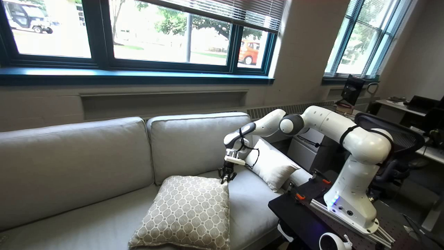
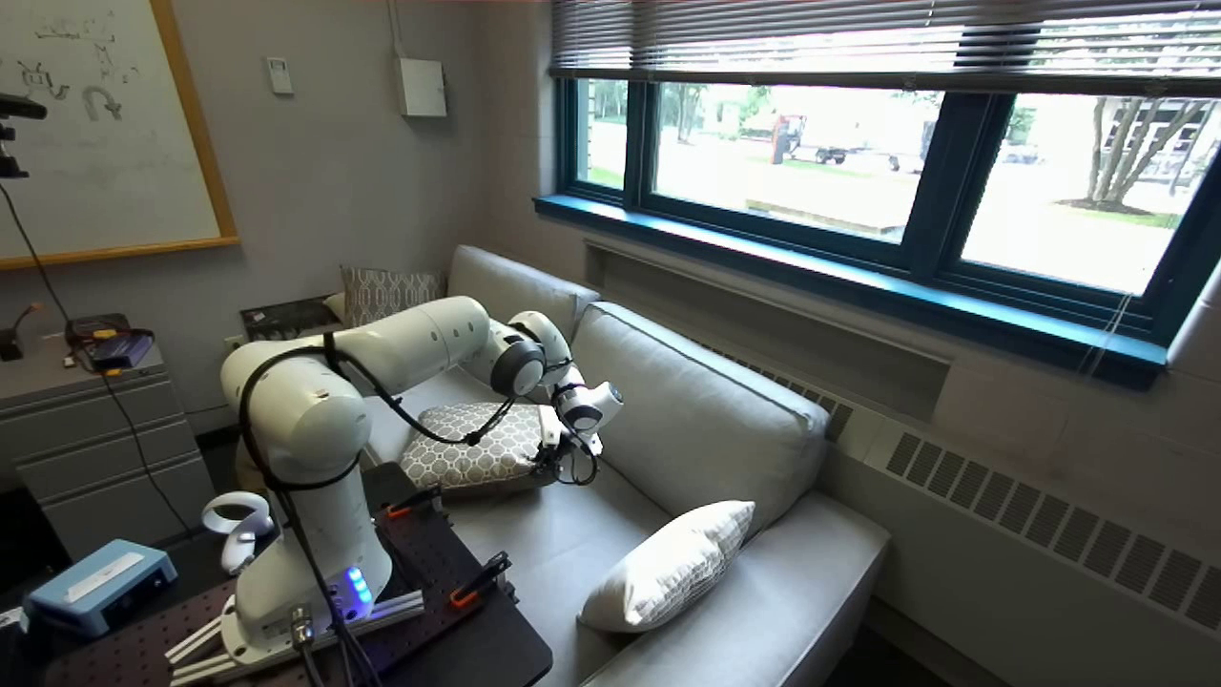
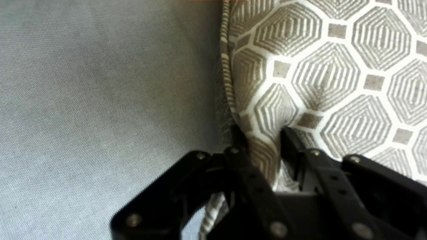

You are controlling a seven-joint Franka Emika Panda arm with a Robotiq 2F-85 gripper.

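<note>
A tan cushion with a white octagon pattern (image 1: 187, 210) lies on the grey sofa seat (image 1: 249, 208). My gripper (image 1: 225, 180) points down at its back right corner. In the wrist view the cushion (image 3: 328, 80) fills the right side, and a fold of its cloth rises between my two dark fingers. They stand part open, one on each side of the fold. Whether they press on it from both sides is not clear. In exterior view 2, the arm and cable partly hide the cushion (image 2: 469, 447).
A white pillow (image 1: 270, 164) leans at the sofa's right arm, beside my wrist. Backrest cushions (image 1: 195, 141) rise behind the gripper. My base stands on a black table (image 1: 287, 204) close to the sofa's front. The seat left of the patterned cushion is clear.
</note>
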